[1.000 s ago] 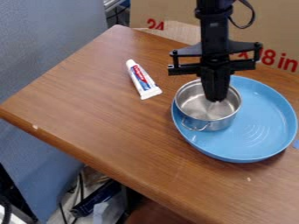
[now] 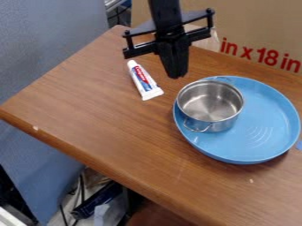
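A steel pot (image 2: 210, 108) with wire handles sits on the left part of a light blue plate (image 2: 262, 132). A white toothpaste tube (image 2: 143, 79) lies on the wooden table to the left of the pot. The black gripper (image 2: 174, 60) hangs above the table at the top middle, just right of the tube's upper end and up-left of the pot. Its fingertips are close together; whether anything is between them cannot be told.
The wooden table (image 2: 88, 115) is clear on its left side. A cardboard box (image 2: 248, 26) with red lettering stands along the back. Cables and other clutter lie on the floor beyond the lower-left edge.
The gripper has risen out of the pot and moved left and back, toward the toothpaste tube. The pot, plate and tube look unmoved.
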